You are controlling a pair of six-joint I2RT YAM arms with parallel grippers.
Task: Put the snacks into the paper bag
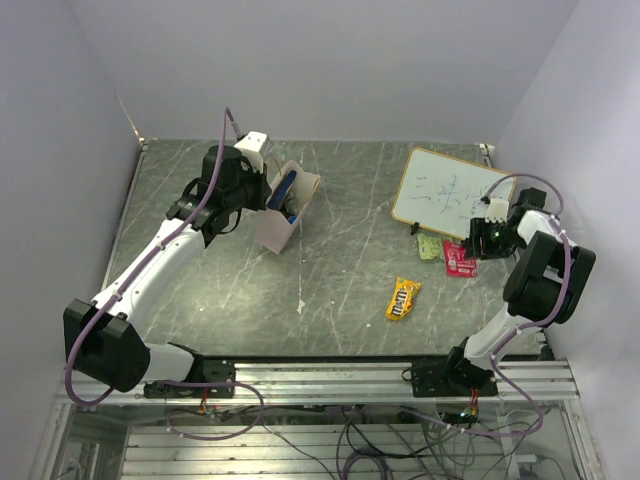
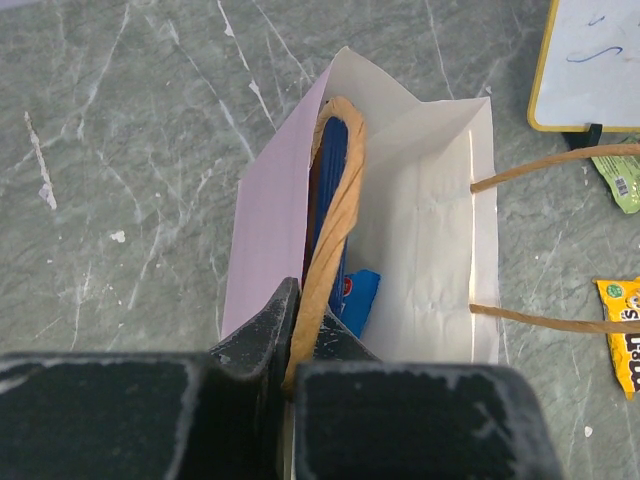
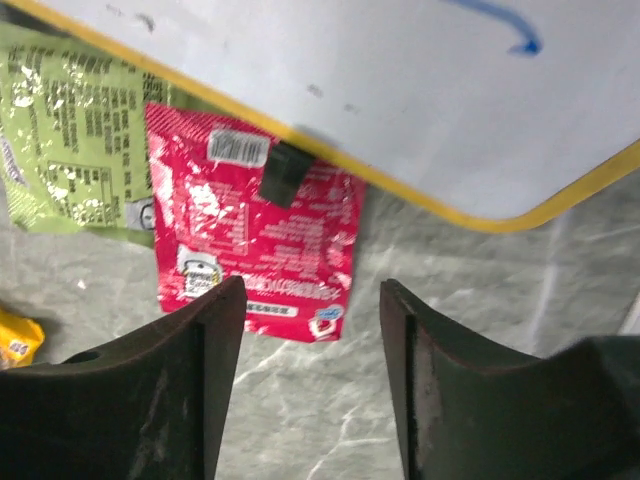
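Note:
The paper bag [image 1: 275, 228] stands on the left half, with blue packets [image 2: 357, 305] inside. My left gripper is shut on its twisted paper handle [image 2: 340, 220]. On the right lie a red snack packet [image 3: 245, 240] and a green packet [image 3: 75, 145] beside it, both at the whiteboard's lower edge. A yellow M&M's bag [image 1: 403, 298] lies nearer the front. My right gripper is over the red packet's near edge, fingers apart, with nothing seen held between them.
The whiteboard [image 1: 450, 190] with a yellow frame and dark clips takes up the back right. The middle of the grey table [image 1: 345, 220] is clear. Walls stand close at both sides.

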